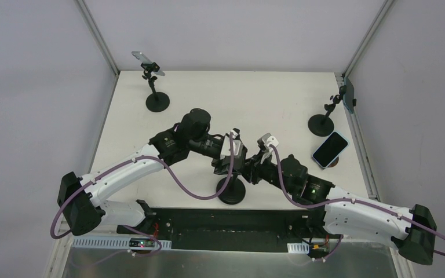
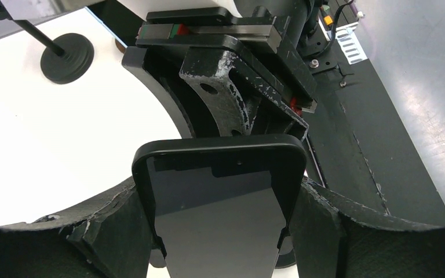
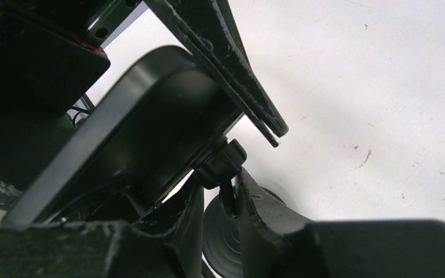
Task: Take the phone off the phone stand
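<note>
Near the front centre, both grippers meet over a phone stand with a round black base [image 1: 231, 193]. In the left wrist view the dark phone [image 2: 218, 220] is upright between the fingers of my left gripper, which sit at both its edges; whether they grip it is unclear. My right gripper has its fingers just below the stand's black clamp [image 3: 220, 165], around its post, close together but apart; a firm hold cannot be told. The top view hides most of the phone behind the grippers.
Other stands stand at back left [image 1: 157, 102] and right [image 1: 320, 125], each holding a phone. A phone [image 1: 329, 150] rests on a round brown base at the right. The table's middle behind the arms is clear; the front edge is just below the central stand.
</note>
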